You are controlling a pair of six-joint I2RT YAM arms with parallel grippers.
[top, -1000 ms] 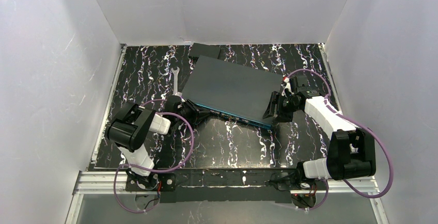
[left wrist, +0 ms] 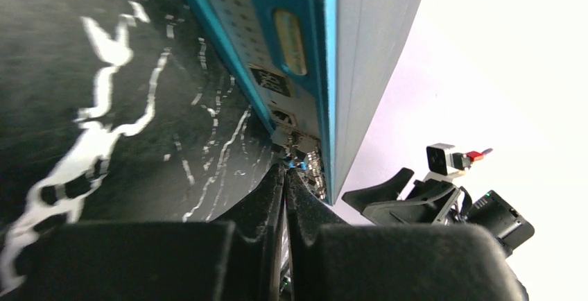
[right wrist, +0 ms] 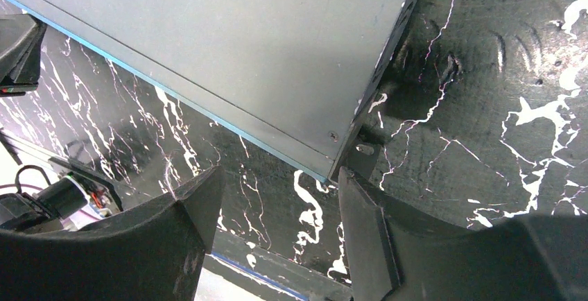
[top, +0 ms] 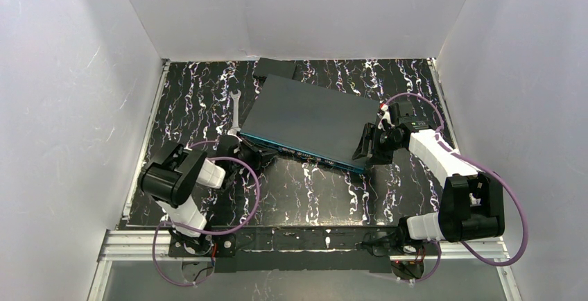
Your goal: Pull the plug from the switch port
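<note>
The dark flat switch [top: 315, 117] lies at an angle on the black marbled table, its blue-edged port face turned to the front. In the left wrist view, small metal parts [left wrist: 297, 143] sit low on that port face beyond my fingertips; which of them is a plug I cannot tell. My left gripper is shut, with nothing showing between its fingers, pointing along the port face near the switch's left end. Over the switch's front right corner, my right gripper stands part open, nothing held between its fingers.
A wrench [top: 236, 109] lies left of the switch, and a dark flat block [top: 275, 68] is behind it. Bare table [top: 305, 200] extends in front of the switch. Purple hoses [top: 258, 190] loop around both arms.
My left gripper has shifted a little left along the switch's front, uncovering more of its front left corner. The right arm and the switch look unmoved.
</note>
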